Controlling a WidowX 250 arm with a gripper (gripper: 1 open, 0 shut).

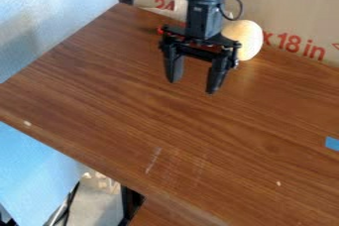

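Observation:
My black gripper (193, 76) hangs over the back middle of the wooden table (159, 151), open, with nothing seen between its fingers. Just behind it, to the right, is a pale round object (245, 38), partly covered by the gripper. A whitish item at the back lies mostly hidden behind the arm.
A cardboard panel (298, 12) with red print stands along the back. A blue tape piece (331, 144) is at the right edge. The front and left of the tabletop are clear, apart from small marks. Beyond the table's left edge is a light blue surface (34, 22).

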